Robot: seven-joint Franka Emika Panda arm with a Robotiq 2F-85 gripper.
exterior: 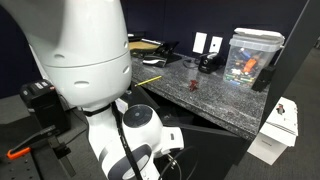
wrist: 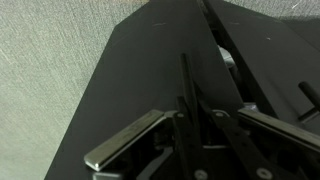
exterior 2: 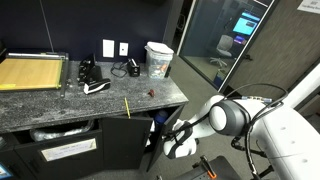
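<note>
A dark cabinet door (wrist: 140, 70) fills much of the wrist view, slanting across the grey carpet. Its thin black handle (wrist: 186, 75) runs down between the fingertips of my gripper, which appears shut on it; the contact itself is dark and hard to make out. Exterior view 2 has the door (exterior 2: 125, 145) below the counter, beside a cabinet opening, with my arm at its right side. In exterior view 1 the arm's white links hide the fingers.
A second dark panel (wrist: 280, 60) with another handle (wrist: 311, 95) lies to the right in the wrist view. On the stone counter (exterior 2: 55, 105) stand a tub of coloured pieces (exterior 2: 158, 60) and several small items. A white box (exterior: 275, 130) stands right of the counter.
</note>
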